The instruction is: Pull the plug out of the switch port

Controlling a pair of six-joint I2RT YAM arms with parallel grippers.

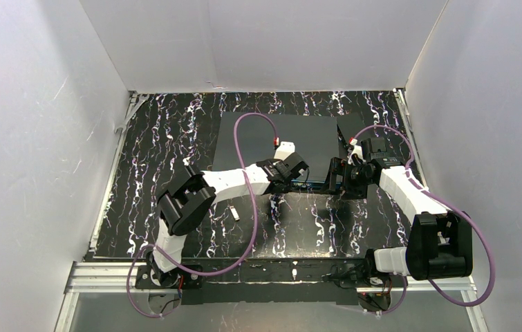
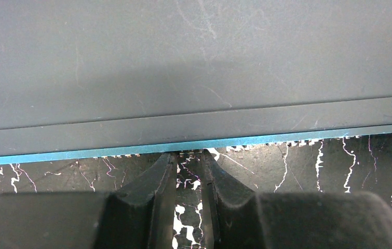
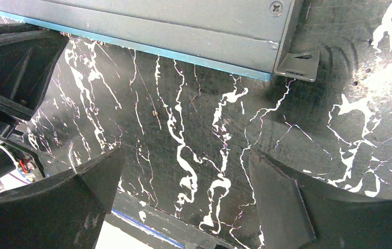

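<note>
The dark grey switch (image 1: 313, 135) lies at the back of the table, its blue front edge (image 2: 287, 138) facing me. My left gripper is at that edge, its fingers narrowly parted. Dark marble shows through the gap, and I make out no plug between them; any port at the fingertips is hidden under the edge. In the right wrist view, black parts of the left gripper reach the switch's front from the left. Wide open and empty, my right gripper hangs over bare table in front of the switch's right end.
A small white piece (image 1: 235, 213) lies on the table left of centre, in front of the left arm. The switch's right end has a metal bracket (image 3: 300, 65) sticking out. Purple cables (image 1: 254, 200) loop over both arms. The front middle of the table is clear.
</note>
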